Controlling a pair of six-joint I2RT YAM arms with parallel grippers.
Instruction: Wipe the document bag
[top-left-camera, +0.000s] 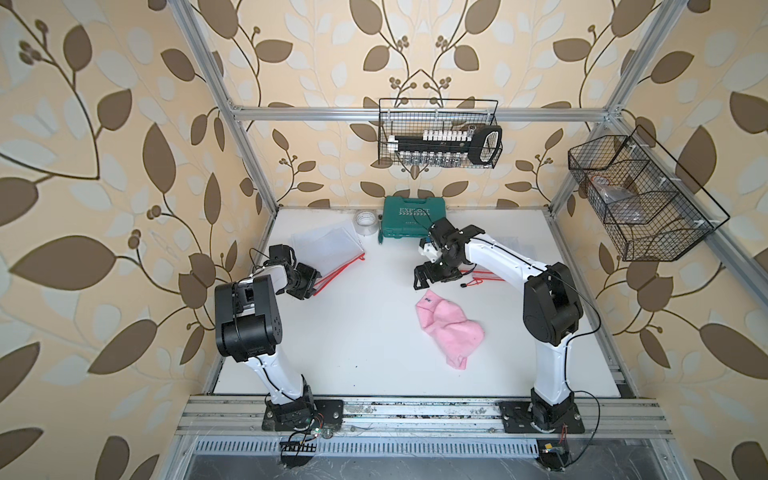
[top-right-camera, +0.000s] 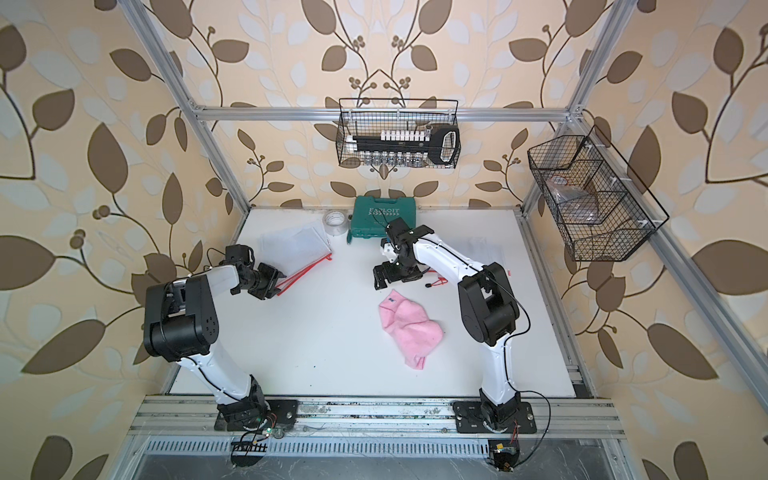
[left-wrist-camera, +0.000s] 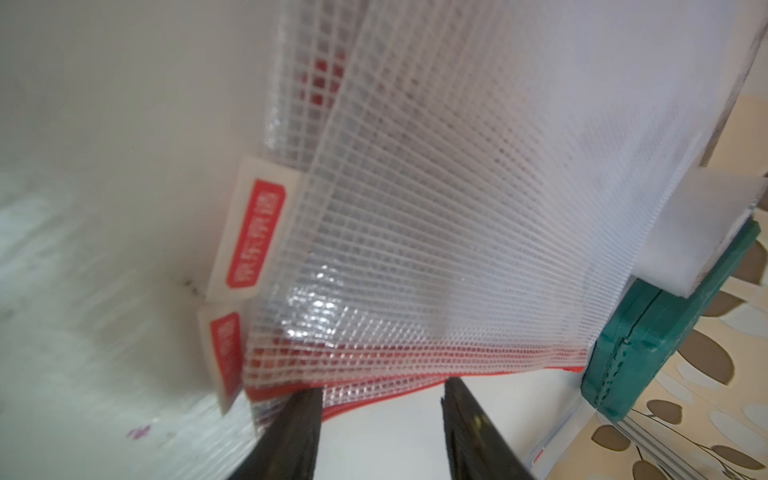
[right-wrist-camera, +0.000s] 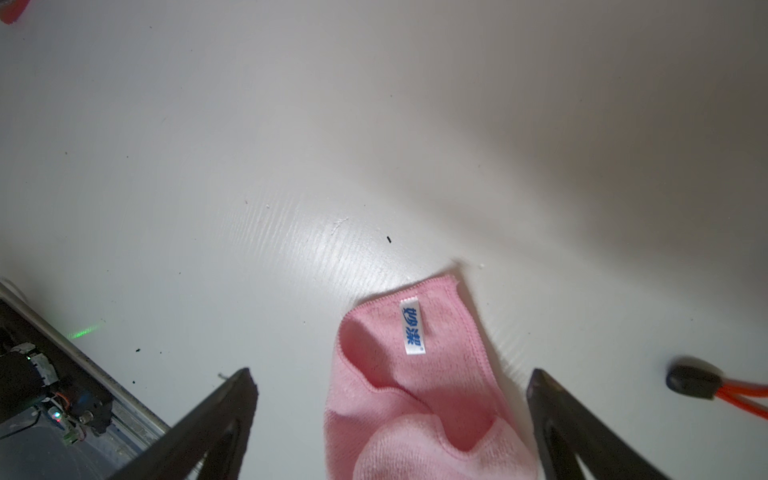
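On the left of the table lies a translucent mesh document bag (top-left-camera: 328, 251) with a red edge; it fills much of the left wrist view (left-wrist-camera: 480, 240). My left gripper stands open at the bag's near left corner, its left finger overlapping the red edge in that view. Whether the finger touches the bag I cannot tell. The pink cloth (top-left-camera: 452, 328) lies crumpled right of the table's middle, its label corner up in the right wrist view (right-wrist-camera: 428, 376). Above that corner my right gripper hovers open, empty.
A second red-trimmed bag (top-left-camera: 500, 248) lies under the right arm. A green case (top-left-camera: 413, 216) and a tape roll (top-left-camera: 365, 222) stand at the back. A corded black toggle (right-wrist-camera: 694, 379) is behind the cloth. The table's front middle is clear.
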